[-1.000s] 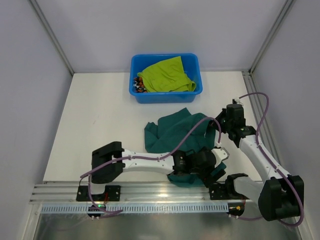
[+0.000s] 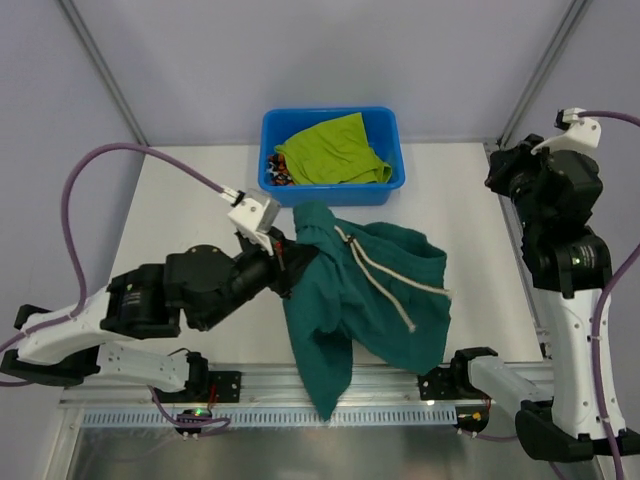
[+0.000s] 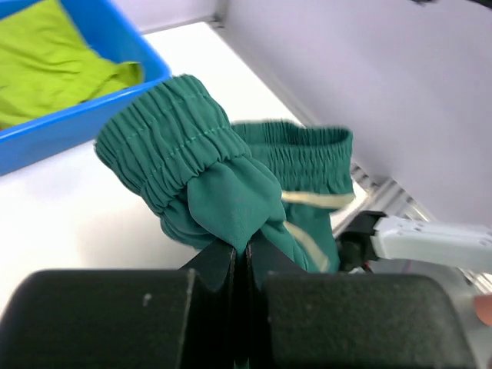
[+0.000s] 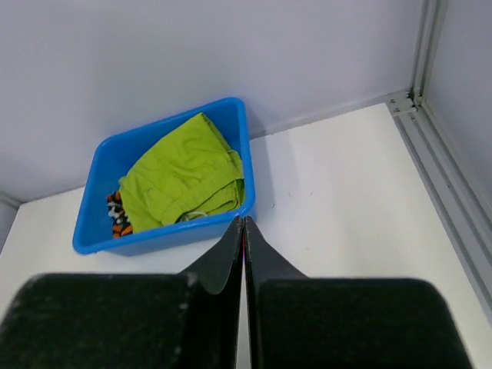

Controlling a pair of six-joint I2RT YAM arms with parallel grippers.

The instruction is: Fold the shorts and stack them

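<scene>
Dark green shorts (image 2: pixel 390 300), with pale drawstrings, hang from my left gripper (image 2: pixel 290 265) and trail across the front of the white table (image 2: pixel 180 190). In the left wrist view the bunched waistband (image 3: pixel 177 138) rises above the left gripper, which is shut on the fabric. My right gripper (image 2: pixel 495 170) is raised at the upper right, away from the shorts; in the right wrist view its fingertips (image 4: pixel 227 261) meet, with no cloth visible between them.
A blue bin (image 2: pixel 332 195) at the back holds a folded lime-green cloth (image 2: pixel 335 150) and a small multicoloured item (image 2: pixel 280 170). The table's left side and back right are clear. Walls border the sides.
My left gripper has moved leftward and up, dragging and lifting the shorts. My right gripper has moved up and away from the shorts toward the upper right.
</scene>
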